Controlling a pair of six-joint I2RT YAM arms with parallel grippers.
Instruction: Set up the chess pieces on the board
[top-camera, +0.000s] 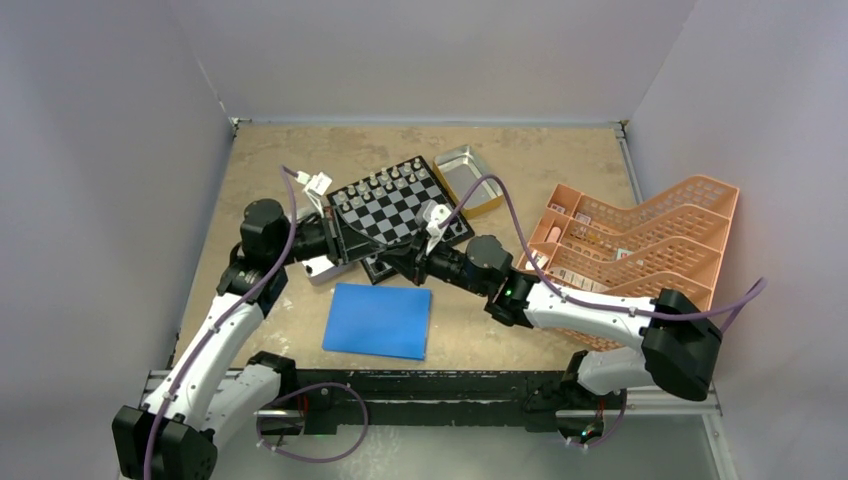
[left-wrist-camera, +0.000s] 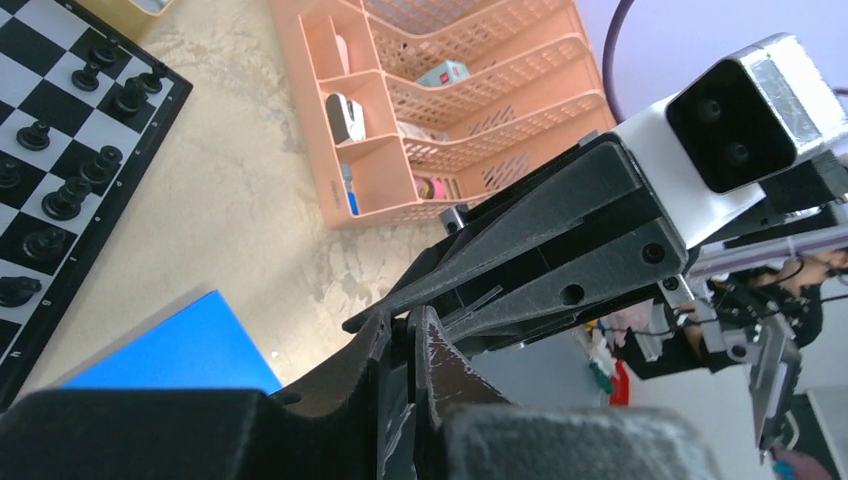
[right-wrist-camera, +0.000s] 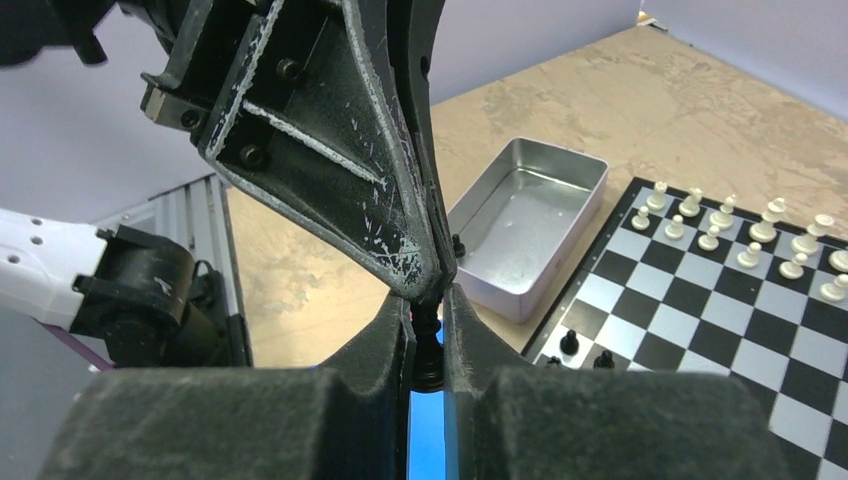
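Observation:
Above the board's near side my two grippers meet, left (left-wrist-camera: 400, 335) and right (right-wrist-camera: 428, 335), fingertips together. In the right wrist view a black chess piece (right-wrist-camera: 427, 368) is upright between my right gripper's fingers, with my left gripper's fingers at its top; how far those are closed is unclear. The chessboard (right-wrist-camera: 672, 312) carries rows of white pieces (right-wrist-camera: 748, 256) at one side and black pieces (left-wrist-camera: 62, 200) at the other.
An empty metal tray (right-wrist-camera: 530, 205) lies beside the board, toward the back. A blue mat (top-camera: 376, 320) is in front, an orange organizer (top-camera: 630, 270) at the right.

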